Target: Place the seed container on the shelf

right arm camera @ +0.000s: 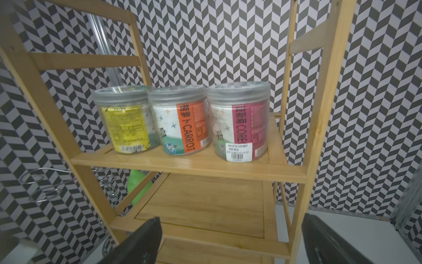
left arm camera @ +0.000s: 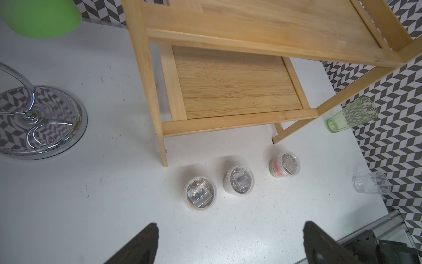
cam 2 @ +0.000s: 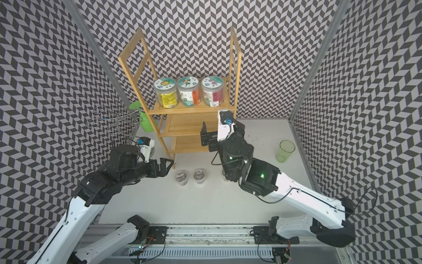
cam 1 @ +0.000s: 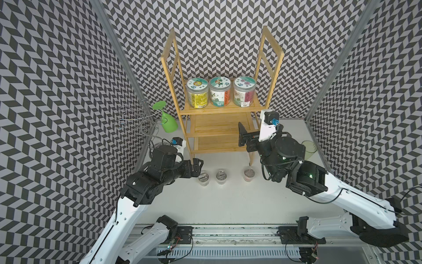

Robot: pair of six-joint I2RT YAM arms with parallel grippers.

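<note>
Three seed containers stand in a row on the wooden shelf's top board (right arm camera: pixel 184 165): yellow-label (right arm camera: pixel 128 125), orange CARROT (right arm camera: pixel 178 127) and pink-label (right arm camera: pixel 238 123). My right gripper (cam 1: pixel 244 138) is in front of the shelf, below that board, open with nothing between its fingers. My left gripper (cam 1: pixel 195 168) is low at the shelf's front left, open and empty, above small cups (left arm camera: pixel 200 193) on the floor.
A green watering can (cam 1: pixel 169 123) and a chrome stand (left arm camera: pixel 39 123) are left of the shelf. A green glass (cam 2: pixel 284 151) and a clear glass (left arm camera: pixel 371 181) stand at the right. The lower boards are bare.
</note>
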